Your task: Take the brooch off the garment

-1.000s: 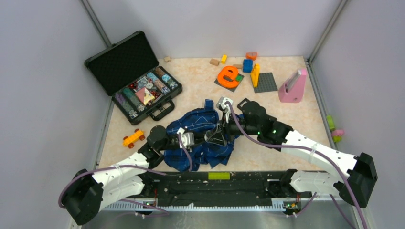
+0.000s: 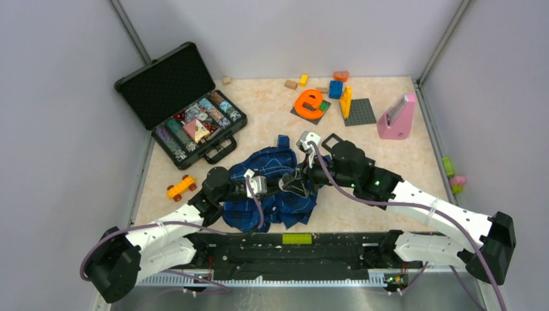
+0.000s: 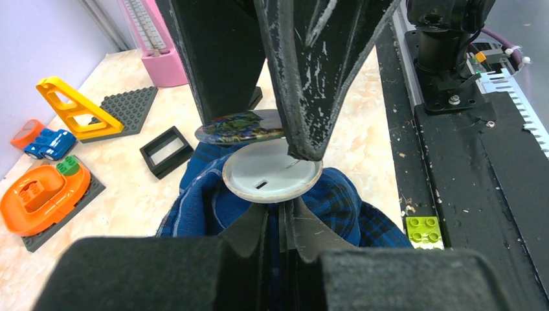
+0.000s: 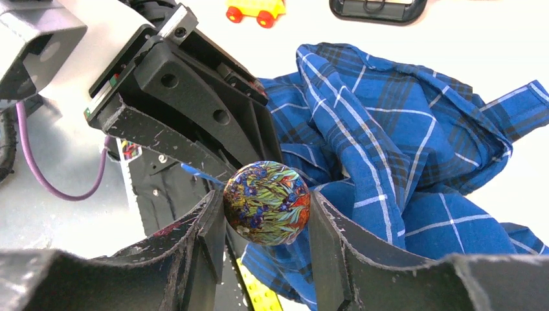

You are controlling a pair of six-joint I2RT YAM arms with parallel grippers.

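A blue checked garment (image 4: 388,149) lies bunched mid-table. My right gripper is shut on a round brooch (image 4: 267,203) with a multicoloured, glossy face, held face-up between its fingertips. In the left wrist view the brooch's coloured part (image 3: 241,127) shows almost edge-on; a white oval disc (image 3: 272,173) with small slots lies just below it, against a right finger (image 3: 311,97). Right at that disc's lower rim is my left gripper, shut, with the disc held in its fingertips. Whether disc and coloured part are joined cannot be seen.
An open black case (image 2: 194,129) with chips stands at back left, a yellow toy car (image 2: 182,188) in front of it. Toy blocks (image 2: 312,103) lie at the back; a pink stand (image 2: 397,118) is at the right. Bare table (image 2: 388,181) lies to the right of the garment.
Both arms have shifted slightly to the right in the top view. The grippers remain close together above the garment.
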